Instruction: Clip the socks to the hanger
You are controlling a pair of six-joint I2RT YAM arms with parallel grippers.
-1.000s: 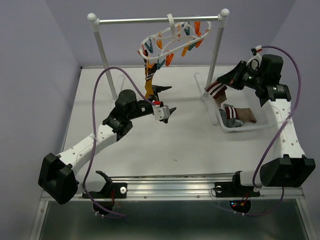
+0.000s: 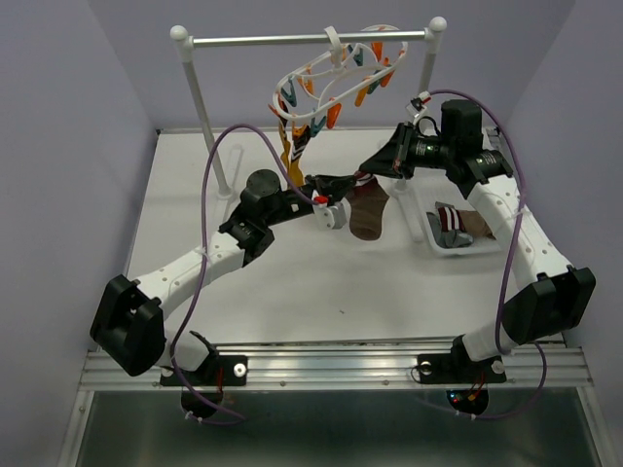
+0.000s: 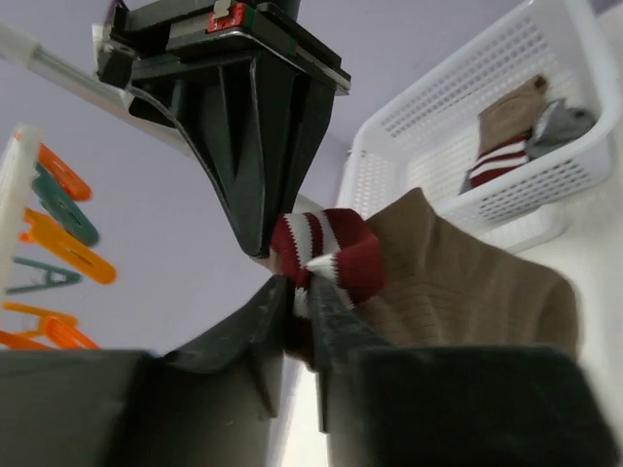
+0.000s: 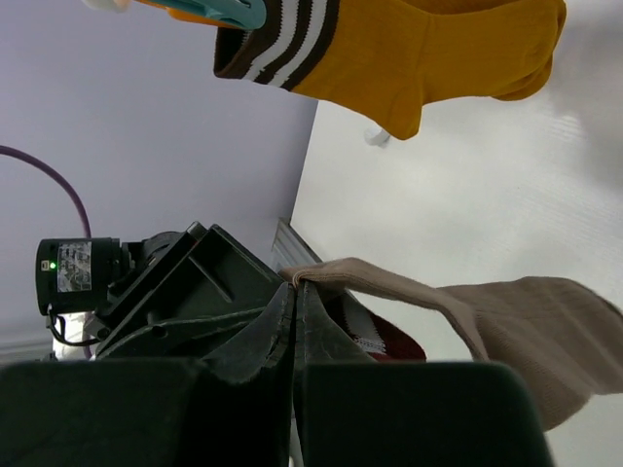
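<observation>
A brown sock [image 2: 366, 209] with a maroon and white striped cuff hangs between my grippers below the hanger [image 2: 338, 97]. My right gripper is shut on the sock near its top edge. My left gripper is at the striped cuff from the other side, its blurred fingers close around the fabric; how far they are closed is unclear. Mustard socks [image 4: 458, 49] with dark striped cuffs hang from clips at the hanger's left part.
A white basket [image 2: 458, 248] holding brown, grey and striped socks stands at the right, beside the rack's foot. The table's front middle [image 2: 292, 302] is clear.
My right gripper has carried the sock from above the basket leftward to the middle. My left gripper has moved up and right to meet it.
</observation>
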